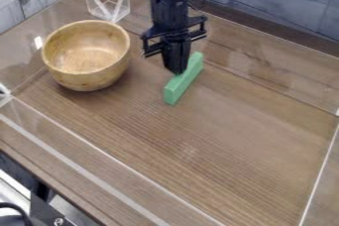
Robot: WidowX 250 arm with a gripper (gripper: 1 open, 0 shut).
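Note:
The black robot arm reaches down from the top, and its gripper [176, 65] is low over the upper end of a green bar [180, 86] lying on the wooden table. The gripper looks shut; whether it touches the bar cannot be told. A wooden bowl [85, 56] sits to the left.
The table [225, 161] is clear to the right and in front. Its left edge runs along the lower left, with dark cables beyond it. A clear plastic stand sits behind the bowl near a grey wall.

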